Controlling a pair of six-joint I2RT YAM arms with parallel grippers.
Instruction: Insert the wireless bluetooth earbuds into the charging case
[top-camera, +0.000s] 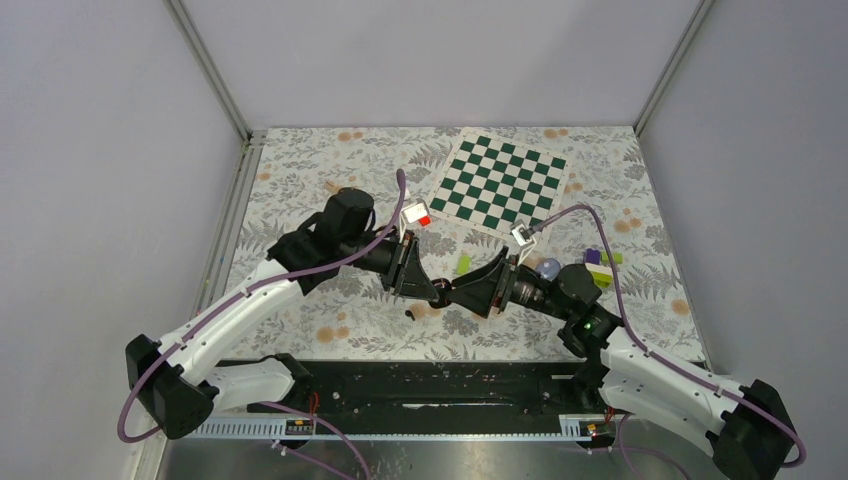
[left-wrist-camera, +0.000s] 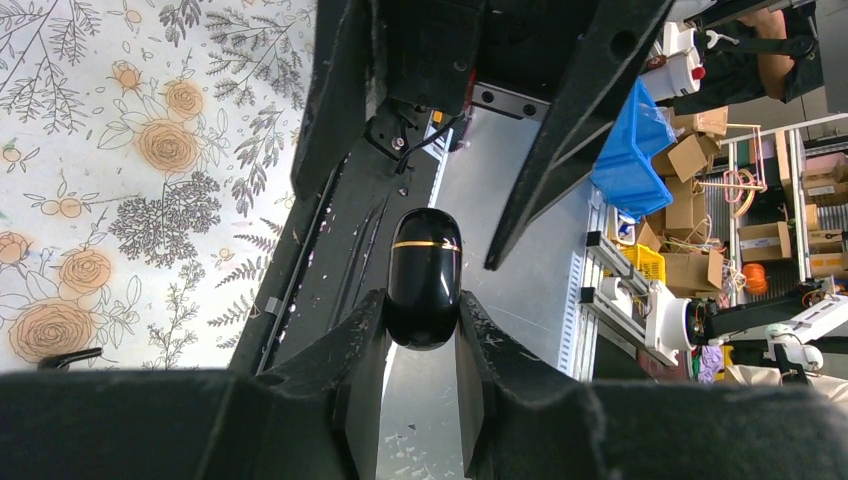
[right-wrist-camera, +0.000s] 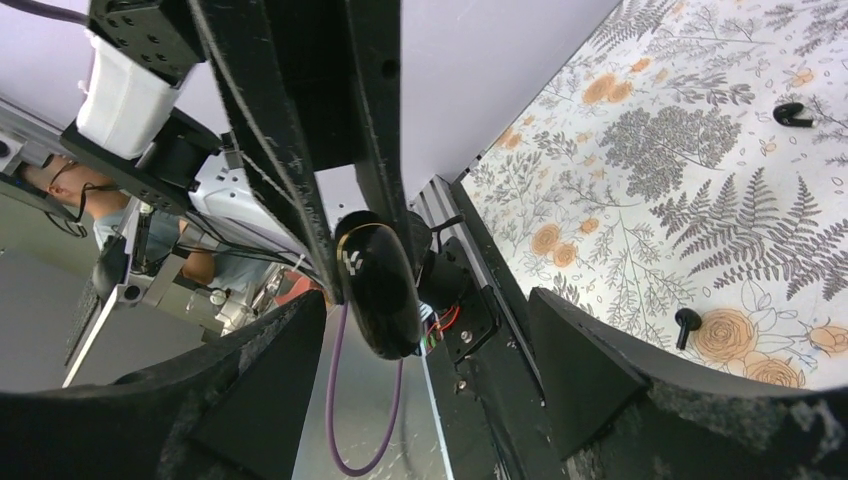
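Observation:
The glossy black charging case (left-wrist-camera: 425, 280), with a thin gold band, is held upright in the left wrist view between the fingertips of my left gripper. My right gripper is open around it, its fingers on either side of the case but apart from it. In the right wrist view two small black earbuds lie on the patterned mat, one (right-wrist-camera: 688, 322) nearer and one (right-wrist-camera: 788, 115) farther back.
A checkerboard (top-camera: 498, 180) lies at the back centre. A green piece (top-camera: 463, 264), a round bluish object (top-camera: 548, 268) and coloured blocks (top-camera: 603, 262) lie to the right. The mat's front edge borders a dark rail.

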